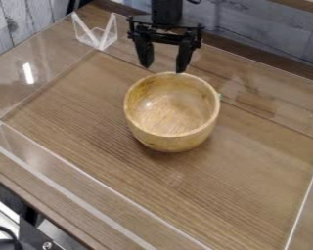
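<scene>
My black gripper (pixel 164 53) is at the top centre of the camera view, open, its two fingers spread and hanging just above and behind the far rim of a large empty wooden bowl (pixel 172 127). Nothing shows between the fingers. The bowl stands upright on a wooden table (pixel 120 186).
The table is clear to the left, right and front of the bowl. Pale, clear plastic pieces show at the top left and along the left side. A small green bit lies at the bowl's right rim. The table's edge runs along the lower left.
</scene>
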